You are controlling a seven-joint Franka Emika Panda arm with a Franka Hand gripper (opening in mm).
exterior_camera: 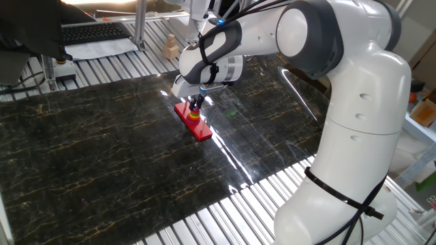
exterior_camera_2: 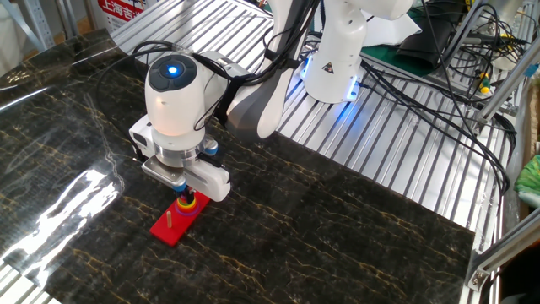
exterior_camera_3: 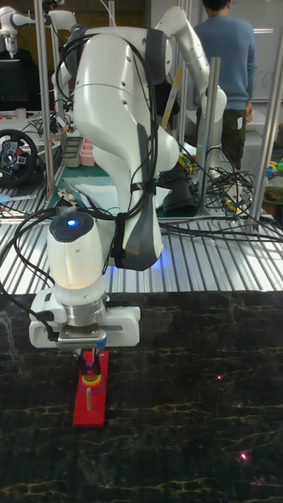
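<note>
A long red board [exterior_camera: 200,131] lies flat on the dark marbled tabletop. On its middle sits a small stack of coloured rings [exterior_camera: 195,116], with yellow, red and purple showing in exterior view 2. A bare wooden peg [exterior_camera_2: 169,220] stands upright near one end of the board. My gripper [exterior_camera: 196,107] points down right over the rings, its dark fingertips at the top of the stack. Whether the fingers pinch the uppermost ring or only touch it is too small to make out. The hand hides the board's far end in exterior view 3.
The dark tabletop [exterior_camera_2: 321,228] is clear all around the board, with bright glare along one side. Small wooden blocks [exterior_camera: 171,47] stand on the slatted metal surface behind it. A keyboard [exterior_camera: 92,33] and white paper lie farther back. Cables hang along my arm.
</note>
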